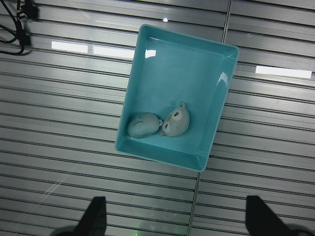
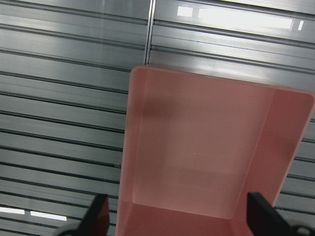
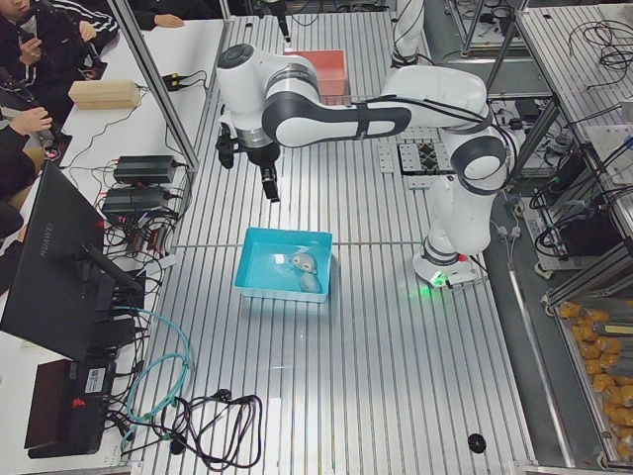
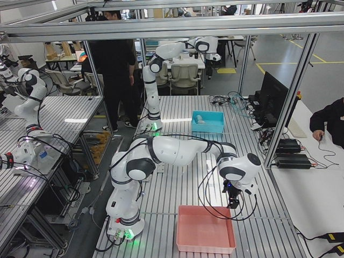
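A teal bin [image 1: 179, 59] holds two small pale grey-blue plush toys, one with an owl-like face [image 1: 175, 121] and a rounder one [image 1: 144, 126] beside it. My left gripper [image 3: 252, 176] hangs raised above and behind the bin; its wrist view shows the fingertips apart at the bottom, nothing between them. An empty pink bin [image 2: 197, 147] lies under my right gripper [image 4: 232, 196], whose fingers stand apart in its wrist view.
Black cables [image 3: 218, 426] lie at the front left of the slatted table. A monitor [image 3: 59, 257] and power boxes stand along the left side. Metal frame posts border the table.
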